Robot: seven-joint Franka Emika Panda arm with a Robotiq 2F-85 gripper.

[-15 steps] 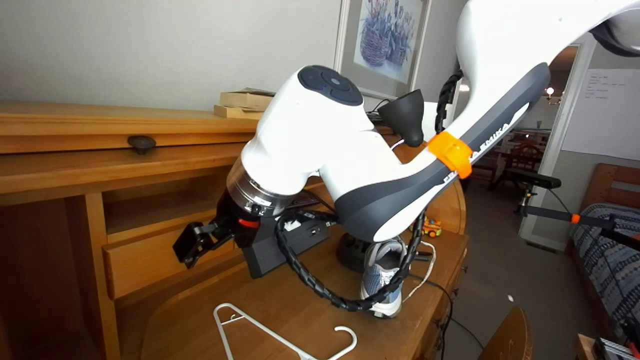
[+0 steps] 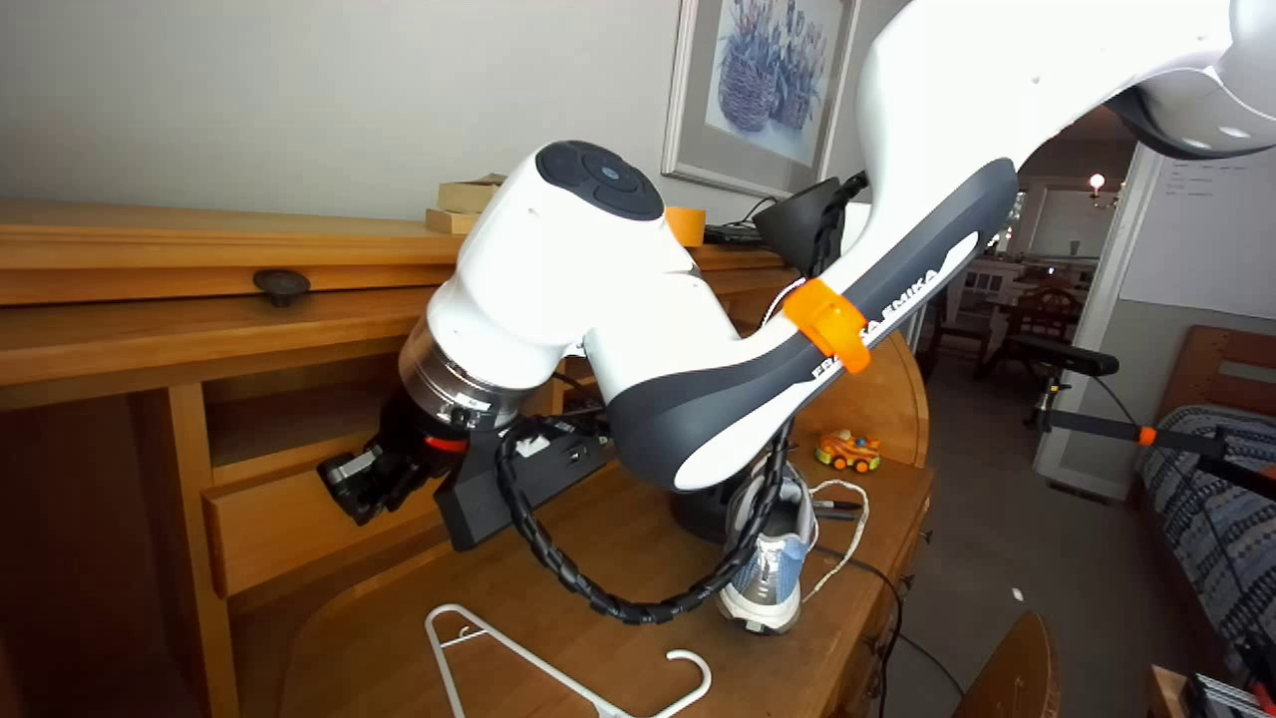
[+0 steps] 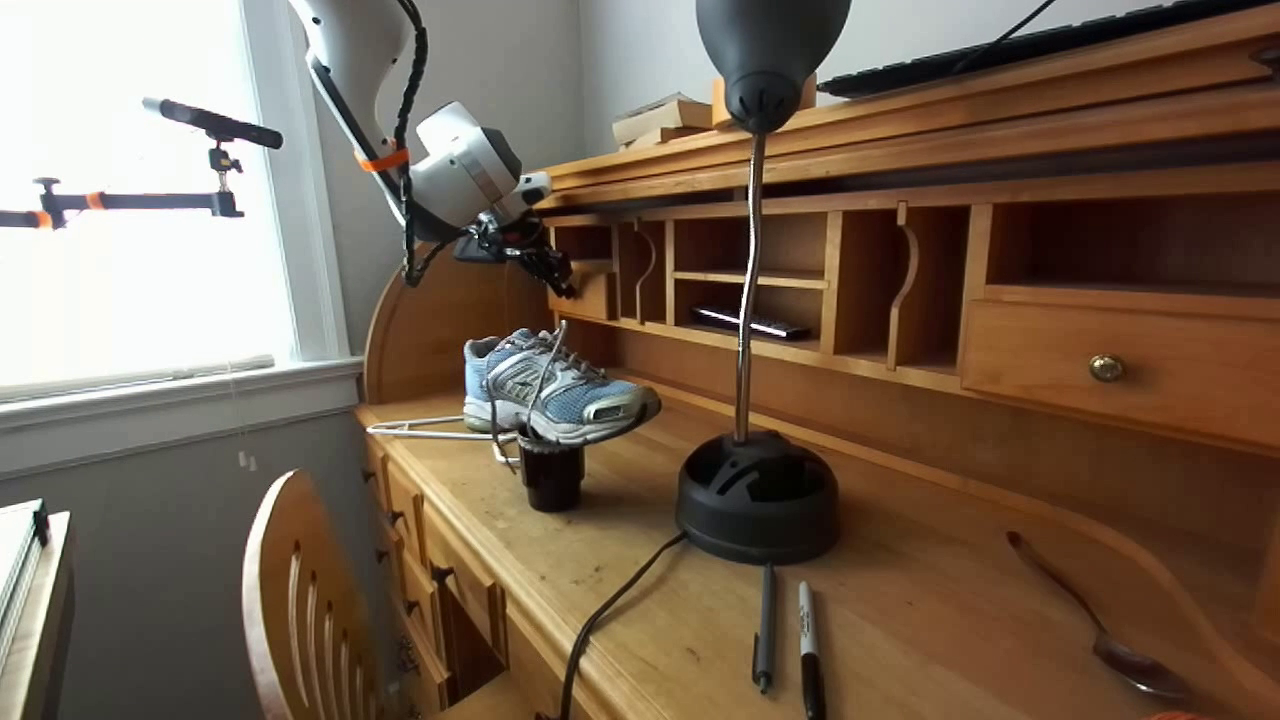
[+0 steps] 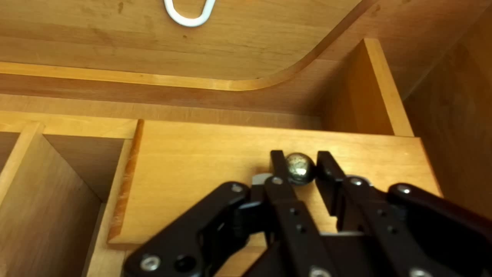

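A small drawer [image 4: 198, 171] with a plain wooden front and a round brass knob [image 4: 300, 170] fills the middle of the wrist view. My gripper is shut on that knob, one black fingertip on each side of it. In exterior view 1, the gripper [image 2: 349, 489] is at the front of the drawer [image 2: 257, 533], and the knob is hidden behind the fingers. Exterior view 2 shows the gripper [image 3: 564, 286] small, at the far end of the desk's cubbies.
A white hanger [image 2: 526, 658] lies on the desktop below the arm. Further along stand a blue-grey shoe [image 3: 552, 390] on a black cup [image 3: 553, 476] and a black lamp [image 3: 758, 498]. Wooden dividers [image 4: 383, 87] border the drawer. A shelf ledge with a dark knob [image 2: 282, 286] runs above.
In exterior view 1 the arm has moved left and toward the drawer front. The gripper's fingers, earlier spread apart, have closed. The drawer looks the same.
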